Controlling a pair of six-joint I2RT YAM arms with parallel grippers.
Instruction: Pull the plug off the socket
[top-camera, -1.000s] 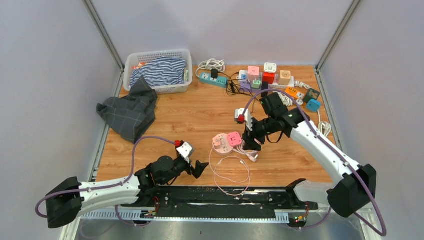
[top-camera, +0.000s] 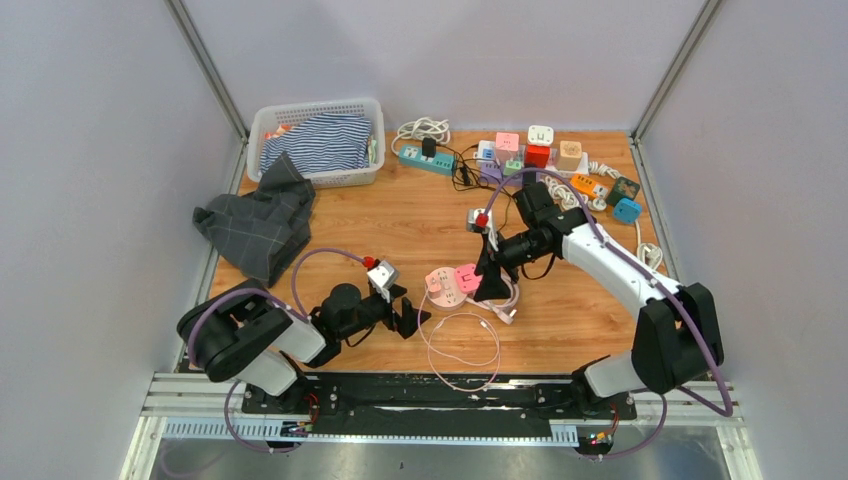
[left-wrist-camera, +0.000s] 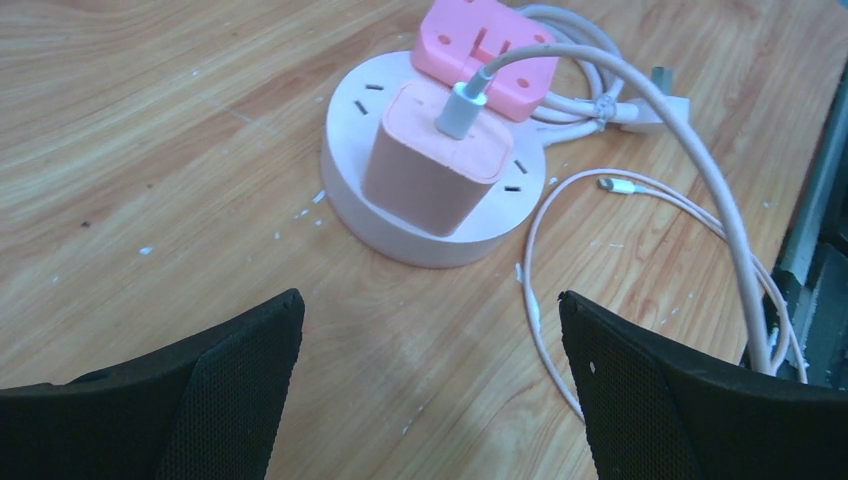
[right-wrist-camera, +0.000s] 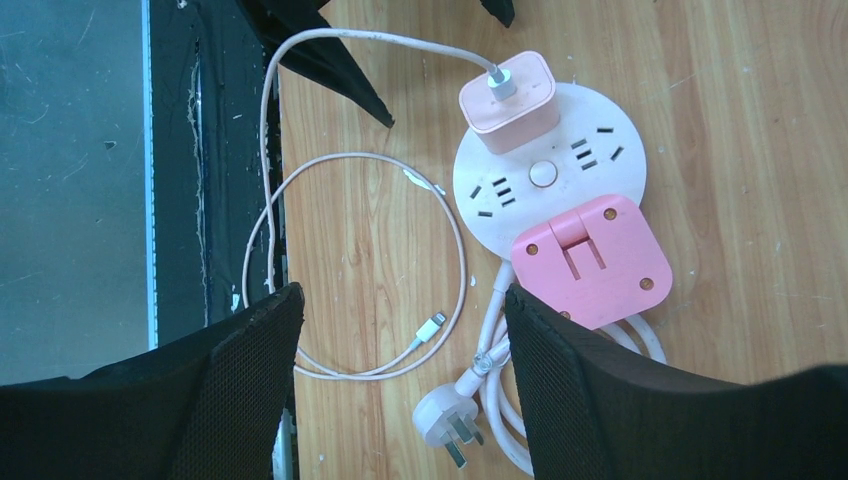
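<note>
The round white socket (left-wrist-camera: 350, 185) lies at the front middle of the table. A pale pink charger plug (left-wrist-camera: 436, 160) with a white cable in its top sits in it. Beside that, a brighter pink plug adapter (right-wrist-camera: 592, 262) rests on the socket's edge. My left gripper is open, just to the left of the socket in the top view, with bare table between its fingers. My right gripper hangs open over the right side, by the pink adapter and the bundled cord, apart from them.
A loose charging cable (top-camera: 463, 389) loops across the front of the table. The socket's bundled cord ends in a white mains plug (right-wrist-camera: 445, 414). Other plugs and strips crowd the back right. A basket (top-camera: 345, 178) and dark cloth (top-camera: 257, 222) occupy the left. Centre table is free.
The left gripper has moved right, closer to the socket, its arm swinging inward. The right gripper has shifted left toward the pink adapter. Socket and plugs have stayed put.
</note>
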